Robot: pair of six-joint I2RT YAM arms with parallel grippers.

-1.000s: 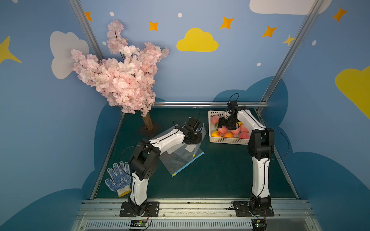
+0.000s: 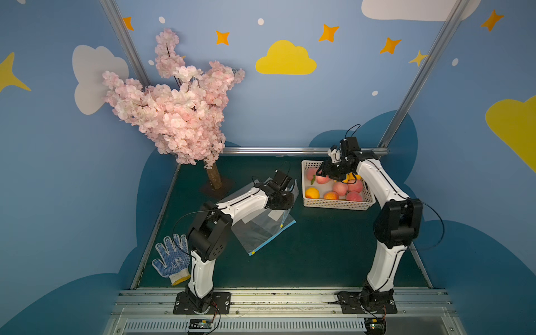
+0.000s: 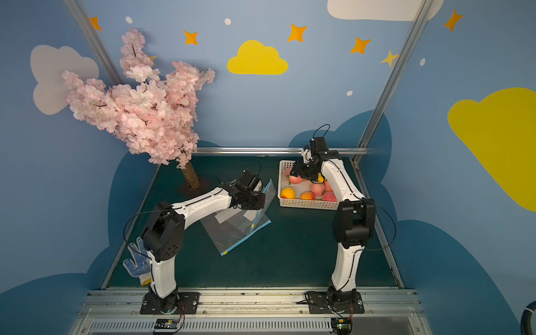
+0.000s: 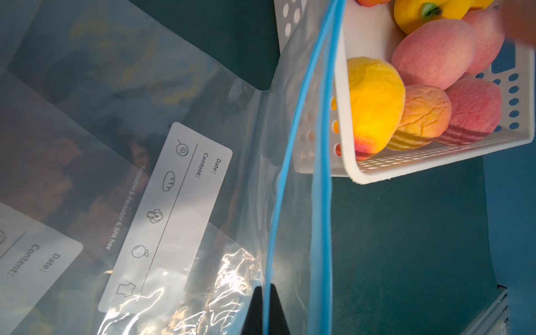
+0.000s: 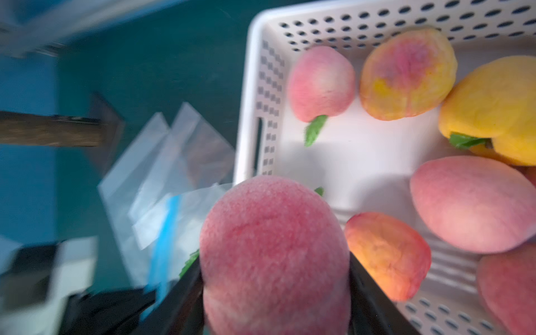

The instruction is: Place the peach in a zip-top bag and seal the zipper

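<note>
A pink peach [image 5: 273, 251] sits between the fingers of my right gripper [image 2: 322, 170], which is shut on it above the left part of the fruit basket. The clear zip top bag [image 2: 260, 233] has a blue zipper edge [image 4: 323, 184] and white labels [image 4: 167, 217]; another bag seems to lie under it. My left gripper is shut on one blue edge of the bag's mouth and holds it raised. In the left wrist view the two blue edges stand apart along much of their length.
A white basket [image 2: 337, 205] with peaches and other fruit stands at the back right. The glove [image 2: 173, 259] lies front left, and a blossom tree [image 2: 213, 178] rises at the back left. Front middle and right of the table are bare.
My right gripper has risen from lower in the basket, its arm swinging up and outward, with the peach in its grasp. The left arm and the bag look unmoved.
</note>
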